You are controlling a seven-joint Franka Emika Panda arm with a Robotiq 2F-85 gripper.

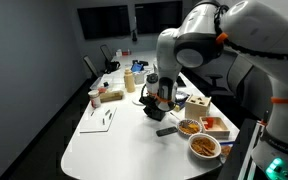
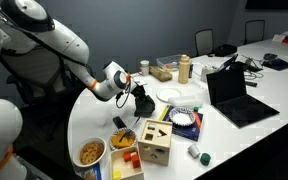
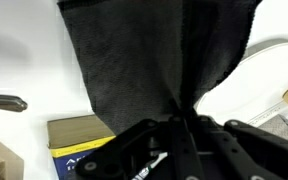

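A black cloth lies partly crumpled on the white table and rises toward my gripper. From the other side, the cloth shows as a dark heap below the gripper. In the wrist view the cloth fills the middle and narrows into a fold at my gripper, which is shut on it. The exact pinch is hard to make out, dark against dark.
Bowls of food, a wooden box and a flat black object stand near the cloth. A white plate and a laptop are beyond it. The table's left side has a white sheet and some jars on it.
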